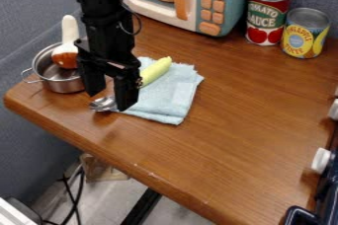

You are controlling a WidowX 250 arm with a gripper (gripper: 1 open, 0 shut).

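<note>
My black gripper [110, 91] is low over the left part of the table, at the left edge of a pale blue cloth [161, 104]. A yellow banana-like item [154, 69] lies on the cloth just right of the gripper. A shiny metal piece [103, 105] shows beneath the fingers; whether they hold it I cannot tell. A steel pot [54, 79] with an orange, white-handled utensil [66, 57] stands to the left.
At the back are a toy microwave [199, 2], a tomato can [267, 17] and a yellow can [303, 37]. A dark appliance [317, 194] edges the right side. The wooden table [231, 130] is clear at middle and front.
</note>
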